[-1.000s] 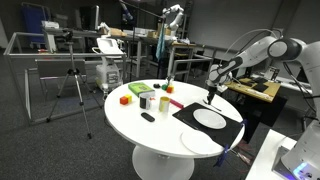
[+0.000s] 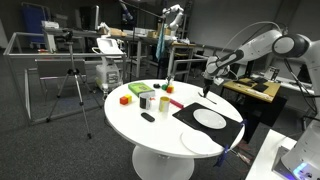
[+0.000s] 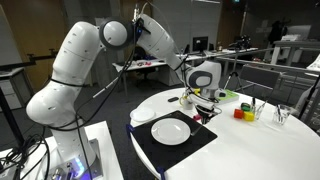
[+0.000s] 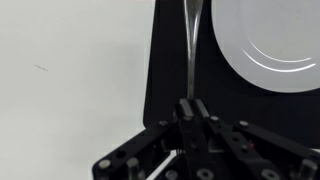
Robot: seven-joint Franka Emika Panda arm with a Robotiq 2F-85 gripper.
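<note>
My gripper is shut on a thin silver utensil (image 4: pixel 193 45), which reaches forward past the fingertips in the wrist view. Its far end lies outside that view, so I cannot tell what kind of utensil it is. Below it lies a black mat (image 4: pixel 165 70) bearing a white plate (image 4: pixel 272 40); the utensil appears left of the plate there. Exterior view 1 has the gripper (image 2: pixel 208 84) above the table's far right side, higher than the plate (image 2: pixel 209 118).
On the round white table (image 2: pixel 140 122), several coloured blocks, cups and a green tray (image 2: pixel 138 87) stand toward the back. Another white plate (image 3: pixel 144 113) sits beside the mat. A dark object (image 2: pixel 148 117) lies near the table's left front.
Over the last second my gripper has risen and shifted slightly left in exterior view 1, away from the mat. The plate and mat have stayed where they were.
</note>
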